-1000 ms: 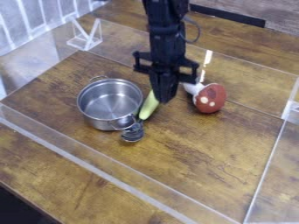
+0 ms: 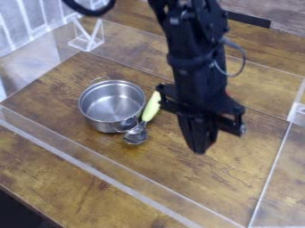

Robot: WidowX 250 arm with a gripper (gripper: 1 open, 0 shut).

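My dark gripper (image 2: pixel 198 125) hangs low over the middle right of the table, large in the camera view, shut with nothing visible between its fingers. A steel pot (image 2: pixel 110 102) sits left of it on the wooden table (image 2: pixel 71 178). A pale green elongated object (image 2: pixel 152 106) lies just right of the pot, with a shiny metal utensil (image 2: pixel 136 135) below it. The gripper and arm hide the area behind them, where a red object and a white one were.
Clear plastic edges frame the table at the left, back and right. The front of the table and the far right are bare.
The arm has come forward and down, growing larger in view and shifting right, and now covers the red and white objects. The pot and green object look unmoved.
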